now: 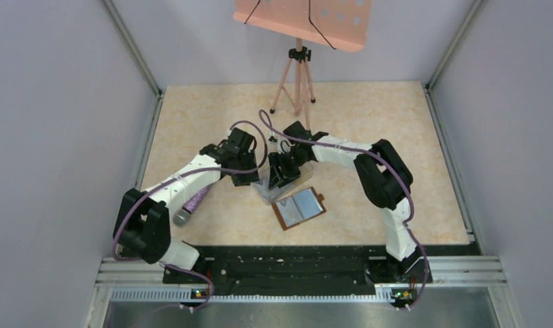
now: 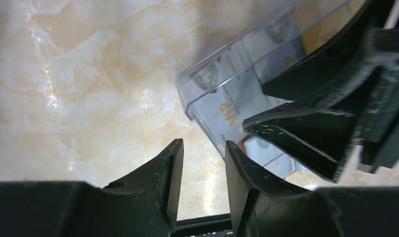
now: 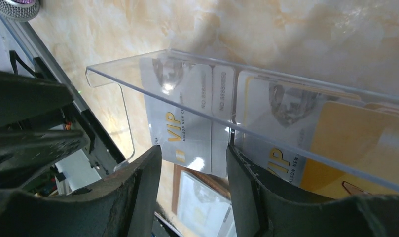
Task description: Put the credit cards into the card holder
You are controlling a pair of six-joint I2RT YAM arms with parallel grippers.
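A clear rack (image 3: 177, 103) holds white and gold VIP cards (image 3: 180, 133) in a row. The brown card holder (image 1: 284, 224) lies open just in front of it, with pale inner panels. In the right wrist view my right gripper stands open at the rack, its fingertips over the leftmost white cards; no card is clearly held. My left gripper is open and empty beside the rack's left end, above bare tabletop. Part of the card row is hidden by the right fingers (image 2: 306, 118) in the left wrist view.
A purple microphone (image 1: 197, 199) lies on the left of the table. Behind the rack stands a pink tripod (image 1: 299, 85). Both arms crowd close together around the rack; the table's right side is clear.
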